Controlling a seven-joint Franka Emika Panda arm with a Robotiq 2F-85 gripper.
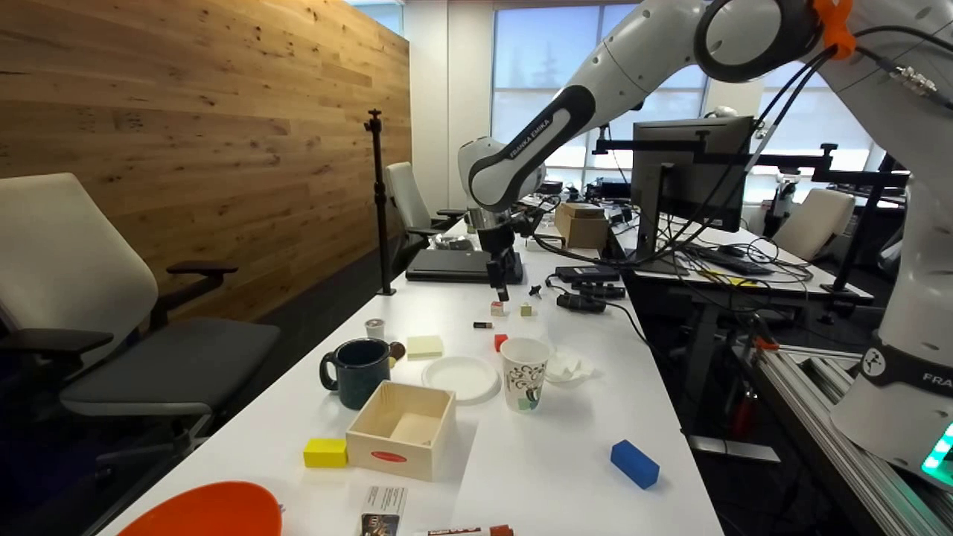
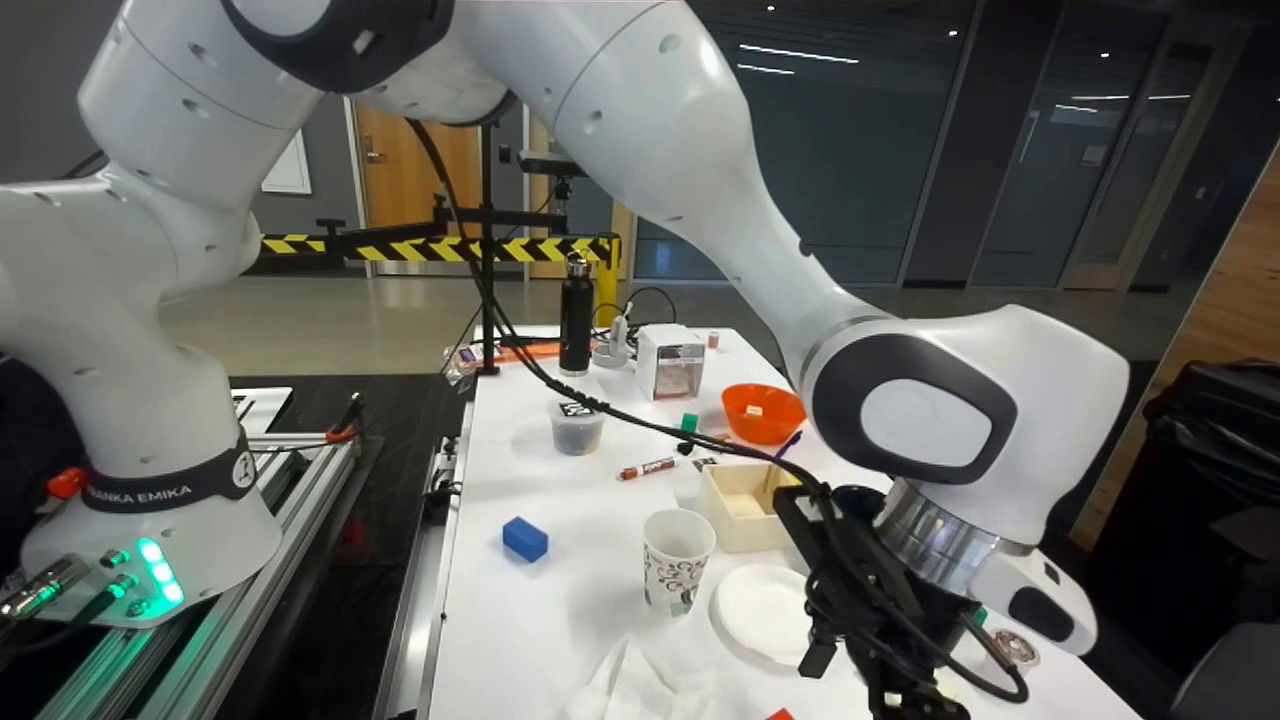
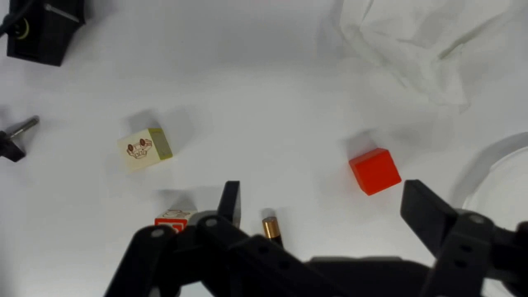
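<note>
My gripper is open above the far part of the table, its fingers wide apart with nothing between them. In the wrist view a red block lies on the table just beyond the right finger. A cream block with a car picture sits to the left. Another block with red edges is partly hidden behind the left finger. Between the fingers, lower down on the table, shows the gold end of a small battery; the rest of it is covered by the gripper.
A white plate, a patterned paper cup and crumpled tissue stand nearby. Closer to exterior view 1 are a dark mug, a wooden box, a yellow block and a blue block. Black devices lie at the far right.
</note>
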